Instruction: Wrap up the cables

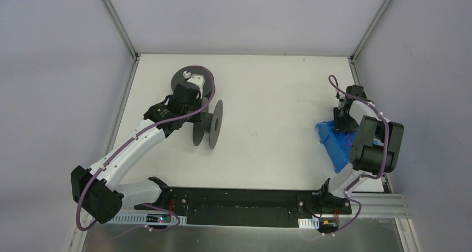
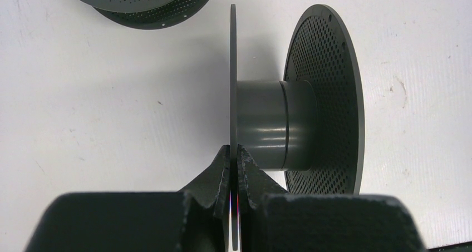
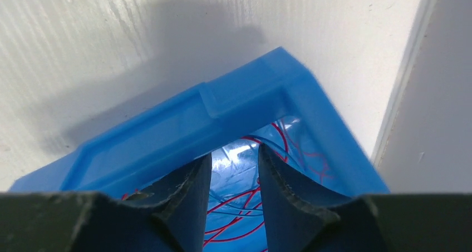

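A dark grey spool [image 2: 260, 124] stands on its flange edges at the table's left side, its drum bare. My left gripper is shut on the near flange [image 2: 234, 57], whose thin edge runs between the fingertips. In the right wrist view, a blue bin [image 3: 167, 132] holds tangled cables, red ones [image 3: 236, 218] and blue ones [image 3: 273, 144]. My right gripper hangs over the bin's wall side with its fingers [image 3: 284, 199] apart. Cables show in the gap behind them; nothing appears held. The right arm hides part of the bin from above.
A second dark spool [image 1: 179, 82] lies flat behind the left gripper. The middle of the white table [image 1: 273, 113] is clear. The right side wall [image 1: 423, 96] stands close beside the bin and right arm.
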